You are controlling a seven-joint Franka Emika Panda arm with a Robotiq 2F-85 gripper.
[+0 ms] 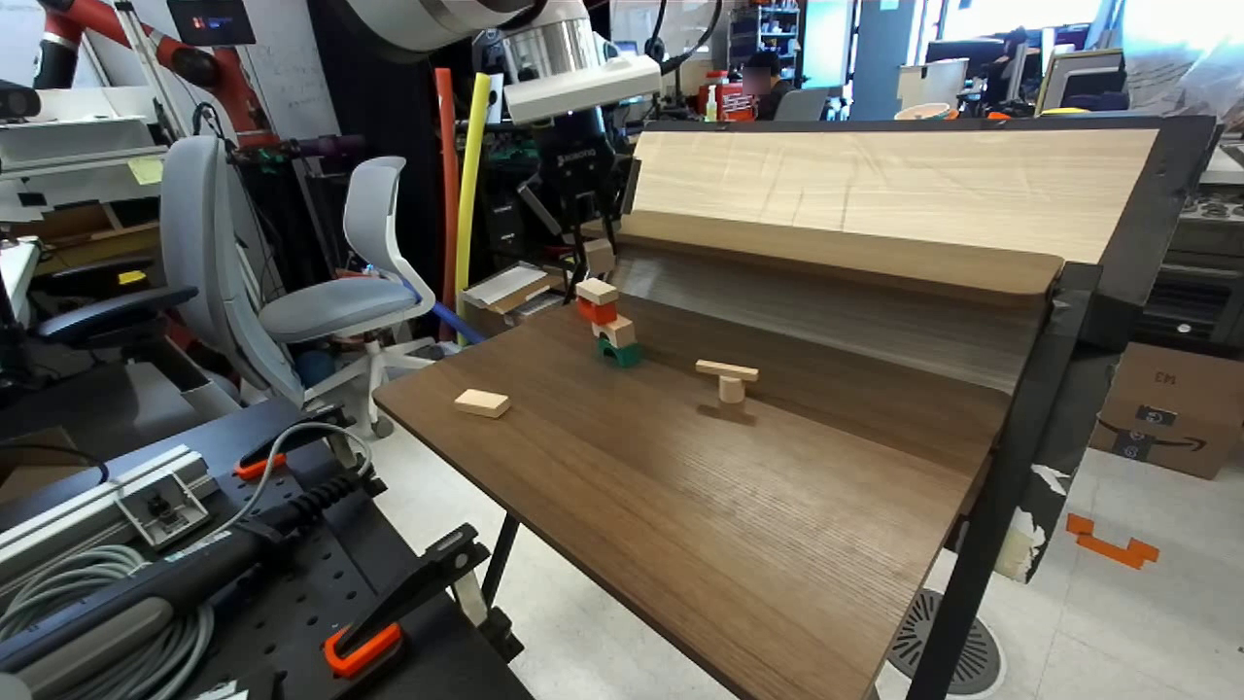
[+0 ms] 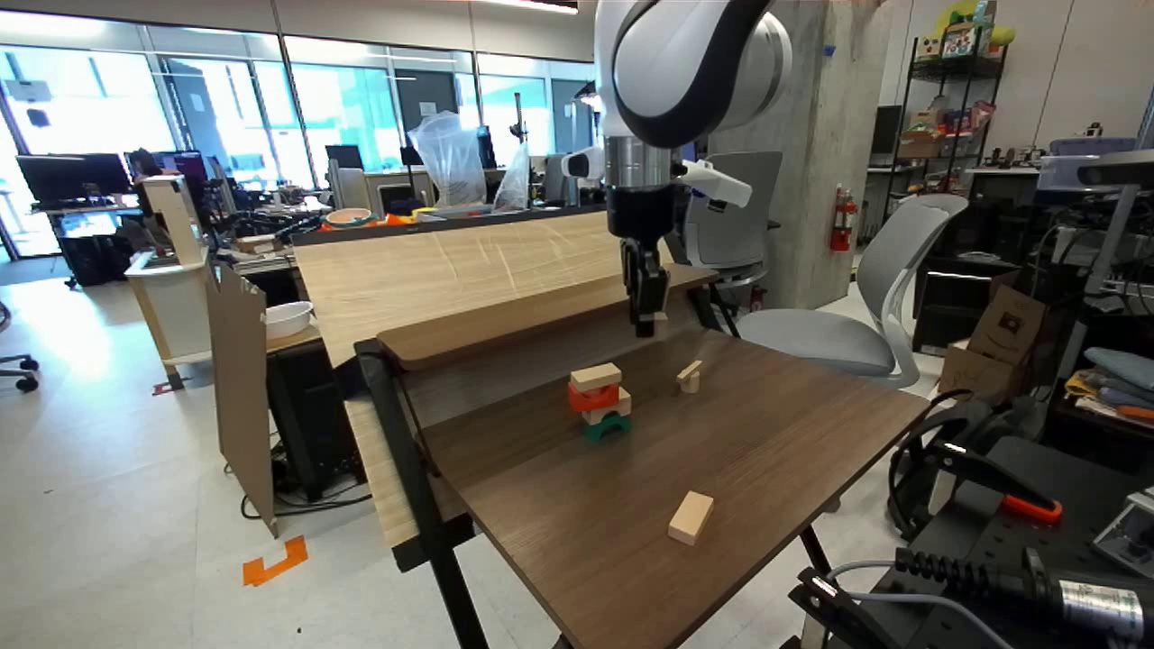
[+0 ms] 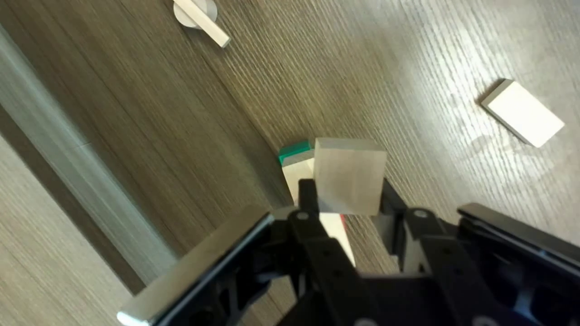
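Note:
A plain wooden block (image 3: 350, 176) is pinched between the two fingertips of my gripper, which is shut on it. In the wrist view it covers part of a small stack. That stack, seen in exterior view 1, has a green arch (image 1: 619, 352) at the bottom, a wooden piece (image 1: 614, 332) over it, then a red-orange piece (image 1: 596, 311) and a wooden block (image 1: 597, 291) on top. The held block hangs above the stack, apart from it in exterior view 1. Exterior view 2 shows only a bit of the held block beside the dark fingers (image 2: 645, 324).
A thin plank (image 1: 726, 369) lies across a short round peg (image 1: 731, 390) to one side. One loose wooden block (image 1: 481, 403) is flat near the table's edge. A raised shelf (image 1: 840, 251) runs along the back. Much of the brown tabletop (image 1: 746, 525) is bare.

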